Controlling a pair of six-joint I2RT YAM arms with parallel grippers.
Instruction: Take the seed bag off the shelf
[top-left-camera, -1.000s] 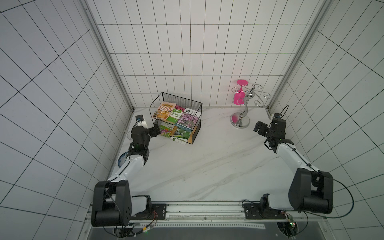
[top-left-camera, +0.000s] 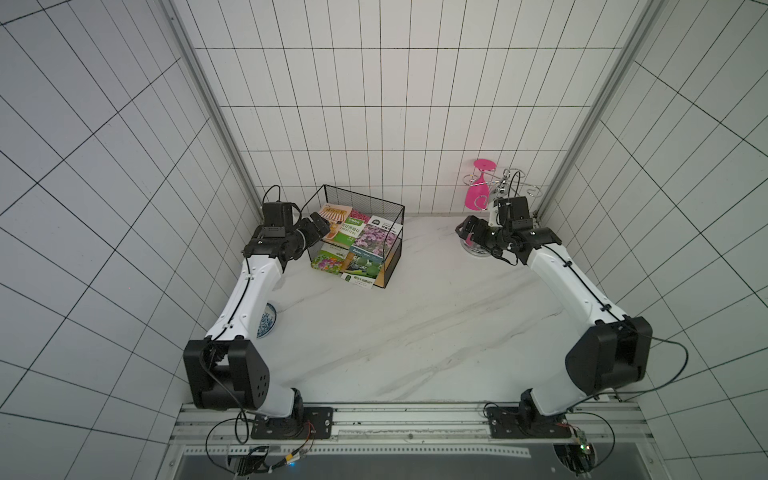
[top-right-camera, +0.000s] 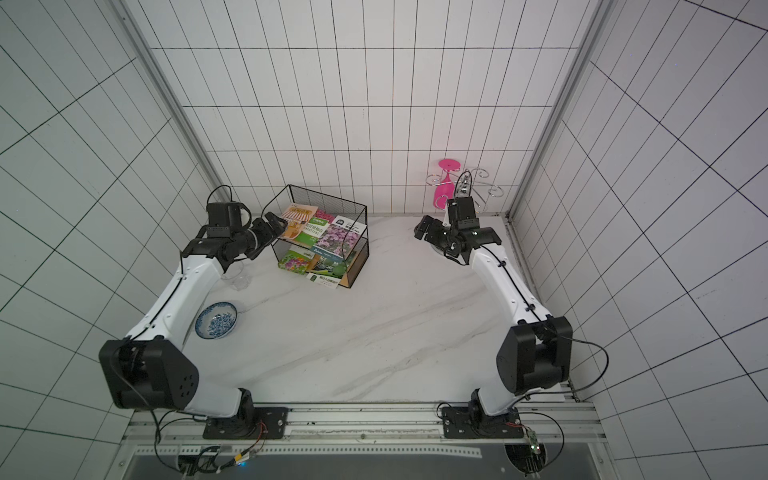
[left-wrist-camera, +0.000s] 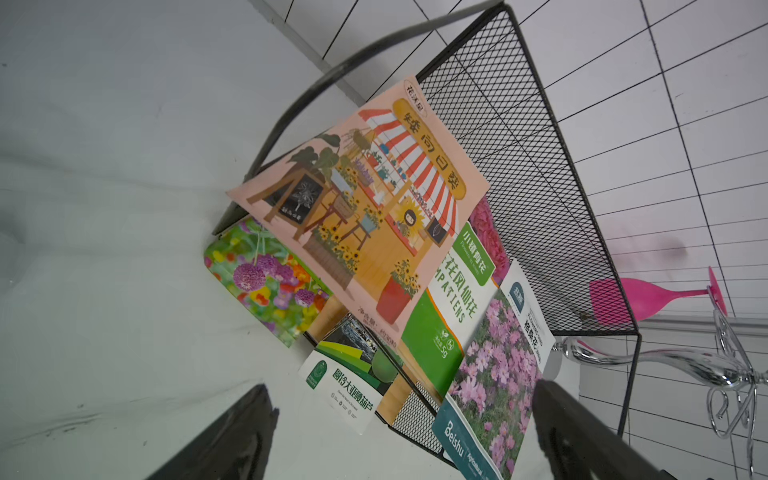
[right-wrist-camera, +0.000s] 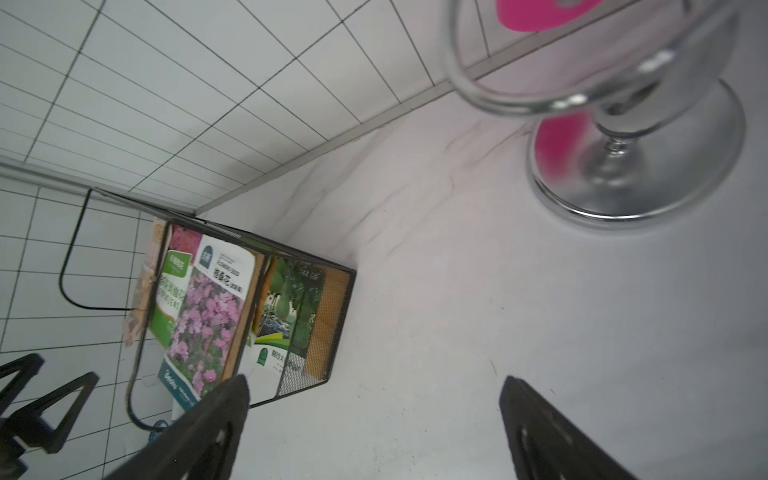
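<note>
Several seed bags fill a black wire two-level shelf (top-left-camera: 401, 240). A peach striped-awning bag (left-wrist-camera: 360, 216), a green-and-white bag (left-wrist-camera: 432, 352) and a purple-flower bag (left-wrist-camera: 488, 384) lie on the upper level; flower and green packets (left-wrist-camera: 268, 280) show below. My left gripper (top-left-camera: 317, 227) is at the shelf's upper left, above the peach bag in the left wrist view, open and empty. My right gripper (top-left-camera: 469, 227) hangs right of the shelf, in front of the chrome rack, open with nothing between its fingers.
A chrome rack (right-wrist-camera: 632, 184) with a pink glass (top-left-camera: 478, 189) stands at back right. A blue-patterned dish (top-right-camera: 215, 321) lies at left. The middle and front of the marble table are clear; tiled walls close in the back and sides.
Both arms have risen and moved inward: my left gripper toward the shelf's top left, my right gripper leftward and up in front of the rack. The shelf and bags look unmoved.
</note>
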